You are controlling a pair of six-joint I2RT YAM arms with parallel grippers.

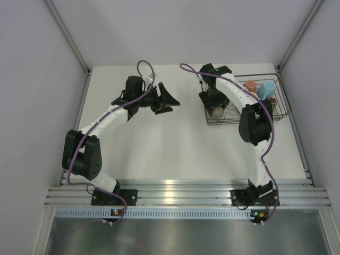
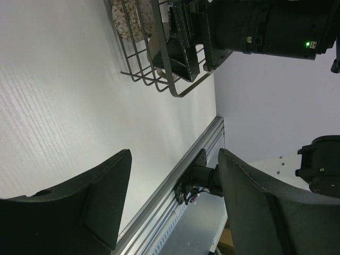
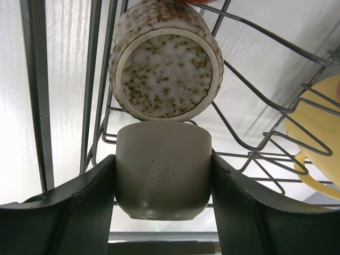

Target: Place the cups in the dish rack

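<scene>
A pale grey-beige cup (image 3: 163, 170) lies on its side between the fingers of my right gripper, which is shut on it. It sits at the front left corner of the wire dish rack (image 1: 234, 121), touching or nearly touching a brown-speckled cup (image 3: 167, 74) beside it. At the rack's right part are a blue cup (image 1: 266, 90), an orange-brown cup (image 1: 251, 85) and a yellow cup (image 3: 319, 122), partly hidden. Left of the rack, my left gripper (image 1: 169, 101) hangs over bare table, open and empty.
The table (image 1: 149, 143) is clear on the left and in front of the rack. My right arm (image 1: 249, 101) reaches across the rack and covers part of it. Thin rack wires stand close around the held cup.
</scene>
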